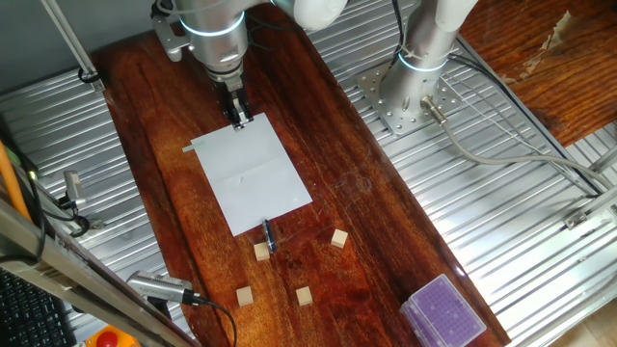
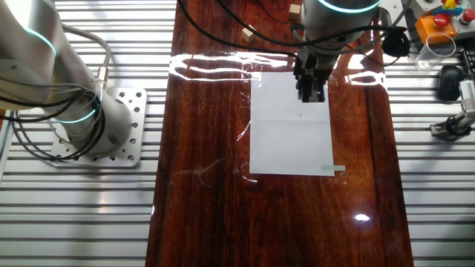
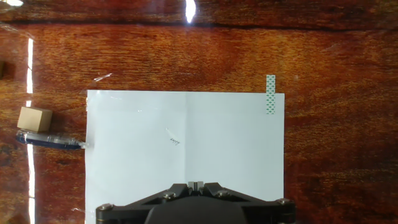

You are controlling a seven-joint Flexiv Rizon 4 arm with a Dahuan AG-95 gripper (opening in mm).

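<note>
A white sheet of paper (image 1: 253, 183) lies flat on the dark wooden table, with a small dark mark on it in the wrist view. At one corner is a strip of green-patterned tape (image 3: 270, 99). My gripper (image 1: 243, 123) hangs over the paper's end nearer the arm in exterior view 1. The wrist view shows its fingertips (image 3: 192, 185) together and nothing between them. Past the opposite short edge lies a dark blue pen (image 3: 53, 141), beside a wooden block (image 3: 32, 119). Whether the fingertips touch the paper cannot be told.
More wooden blocks stand apart on the table, one right of the pen (image 1: 339, 238) and two farther toward the front (image 1: 245, 296). A purple-lidded box (image 1: 446, 313) sits at the table's front right corner. My arm's base (image 1: 410, 96) stands beyond the table edge.
</note>
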